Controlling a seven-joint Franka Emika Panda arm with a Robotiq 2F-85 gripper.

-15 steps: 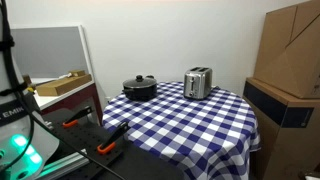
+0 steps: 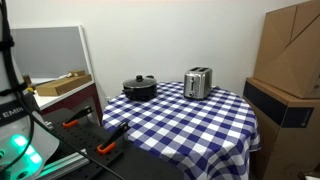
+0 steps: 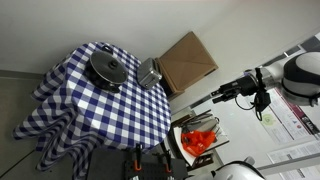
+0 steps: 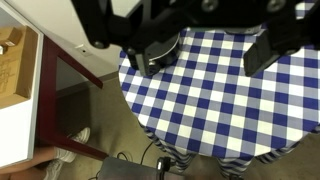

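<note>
A black lidded pot [image 2: 140,88] stands on the blue-and-white checked tablecloth [image 2: 185,121]. To its right is a silver two-slot toaster [image 2: 198,84]. From the other side, exterior view 2 shows the pot [image 3: 108,67] and the toaster [image 3: 149,73] near the table's far edge. In the wrist view my gripper is above the cloth, its dark blurred fingers wide apart, with checked cloth, part of the pot and the toaster's edge visible between them. The left finger partly covers the pot [image 4: 172,54]. Exterior view 1 does not show the gripper.
Cardboard boxes [image 2: 285,110] stand right of the table. Orange-tipped black clamps [image 2: 112,138] are near the robot base, with cables close by. A white arm [image 3: 300,75] reaches in from the right of exterior view 2. The front of the cloth is clear.
</note>
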